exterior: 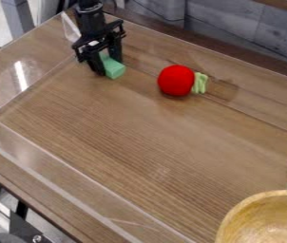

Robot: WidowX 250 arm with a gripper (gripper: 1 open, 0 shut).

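My black gripper [102, 55] is at the top left, low over the wooden table, shut on a green block [109, 69] that is between its fingers; I cannot tell whether the block touches the table.
A red ball [176, 81] sits to the right, with a pale green object [200, 84] beside it. A yellow bowl [265, 222] stands at the bottom right. The middle and lower left of the table [108, 161] are clear.
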